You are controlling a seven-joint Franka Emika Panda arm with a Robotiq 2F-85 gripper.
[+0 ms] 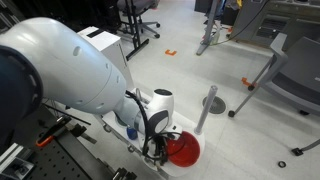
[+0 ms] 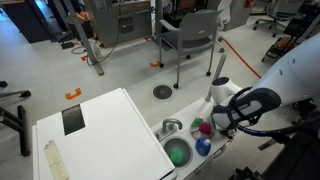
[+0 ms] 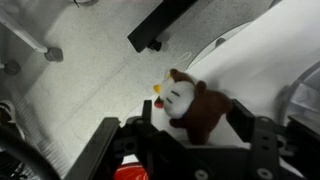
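Observation:
A plush toy [image 3: 195, 105] in brown and white with a yellow beak lies on the white countertop in the wrist view. My gripper is over it, its dark fingers apart to either side of the toy. Whether they touch it cannot be told. In exterior view 1 the gripper [image 1: 158, 158] is low beside a red bowl [image 1: 184, 150], and the toy is not distinguishable there. Part of the red bowl [image 3: 130, 172] also shows at the bottom of the wrist view.
A blue bottle [image 2: 203, 147] stands near a sink [image 2: 168, 145] that has a green item [image 2: 177, 157] in it. The tap [image 2: 171, 126] rises at the sink's back edge. In exterior view 1 a pale upright post [image 1: 207, 108] stands behind the bowl.

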